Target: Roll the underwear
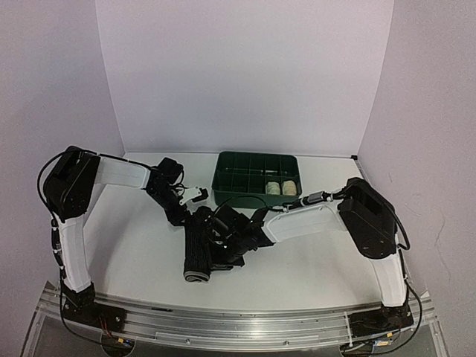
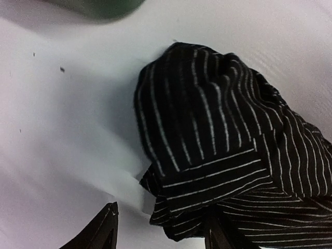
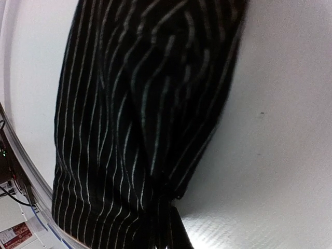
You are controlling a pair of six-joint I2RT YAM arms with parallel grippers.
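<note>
The dark pinstriped underwear (image 1: 197, 249) lies bunched and folded on the white table (image 1: 312, 271), its grey band toward the front. In the left wrist view its folded end (image 2: 207, 109) shows above my left gripper, whose fingers stand apart at the bottom, the right one against the cloth's edge. In the top view the left gripper (image 1: 178, 216) is at the cloth's back left. My right gripper is down on the cloth (image 3: 93, 129), shut on a gathered part of it.
A green divided bin (image 1: 253, 167) stands at the back, with pale rolled items (image 1: 288, 187) in its right compartments. The table's left and front right are clear; a metal rail runs along the front edge.
</note>
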